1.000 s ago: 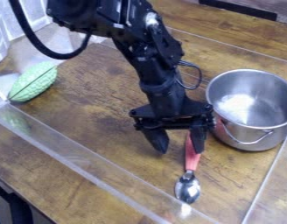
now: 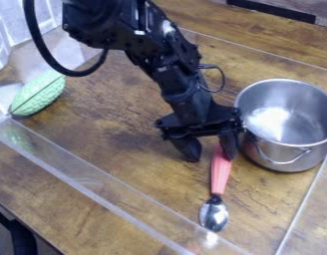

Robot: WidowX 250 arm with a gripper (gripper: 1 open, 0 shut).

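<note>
My black gripper [image 2: 209,149] is low over the table, fingers apart, at the upper part of a spoon's pink handle [image 2: 219,174]. The spoon's steel bowl [image 2: 214,214] lies toward the front. A steel pot [image 2: 299,149] stands just right of the gripper, close to its fingers. Whether anything is between the fingertips is hard to tell.
A pale green oval object [image 2: 37,95] lies at the left. Clear plastic edging [image 2: 100,186] runs along the front and left. The wooden table [image 2: 113,129] is otherwise bare left of the gripper.
My gripper has shifted slightly right and up in the picture over the last second, toward the top of the spoon's handle and the pot.
</note>
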